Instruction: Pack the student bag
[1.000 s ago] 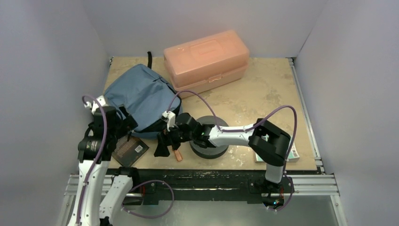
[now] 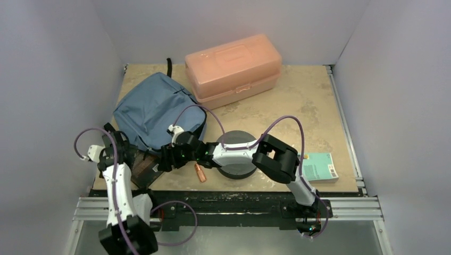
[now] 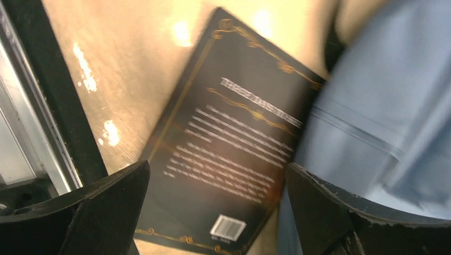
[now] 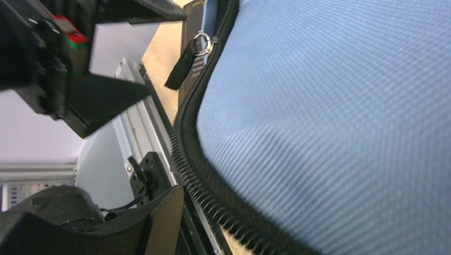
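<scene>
The blue bag [image 2: 159, 109] lies on the left of the table, its black zipper edge [image 4: 197, 117] crossing close in front of the right wrist camera. A dark book [image 3: 228, 122] with gold trim lies flat beside the bag, near the front left. Over the book hangs my left gripper, open, nothing between its fingers. My right gripper [image 2: 166, 159] is at the bag's front edge. Only one of its fingers [image 4: 167, 220] shows in the right wrist view; the other is hidden by bag fabric, so its hold cannot be told.
A pink lidded box [image 2: 234, 66] stands at the back. A round dark grey object [image 2: 237, 172] lies under the right arm, a copper-coloured item [image 2: 200, 173] near the front edge. A green book [image 2: 318, 167] is at the right front. The right half is mostly bare.
My left gripper has moved down over the dark book, its arm changing pose. The right gripper has shifted left to the bag's front edge. The book looks unmoved, but the bag's front part has shifted left.
</scene>
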